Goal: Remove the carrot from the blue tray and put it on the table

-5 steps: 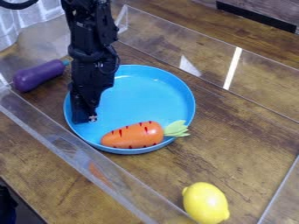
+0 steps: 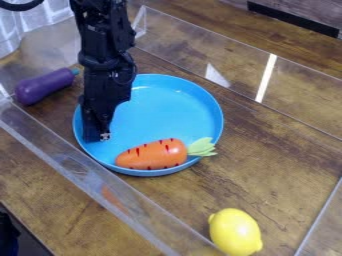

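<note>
An orange toy carrot (image 2: 152, 154) with dark stripes lies in the front part of the round blue tray (image 2: 167, 95). Its pale green top (image 2: 202, 147) reaches toward the tray's right rim. My black gripper (image 2: 98, 132) points down over the left side of the tray, to the left of the carrot and apart from it. The fingertips are dark and small here, so whether they are open or shut does not show clearly.
A purple eggplant-like toy (image 2: 46, 86) lies left of the tray. A yellow lemon (image 2: 235, 232) rests at the front right. Clear, wall-like edging (image 2: 100, 185) runs along the front left. Bare wooden table (image 2: 274, 130) extends right of the tray.
</note>
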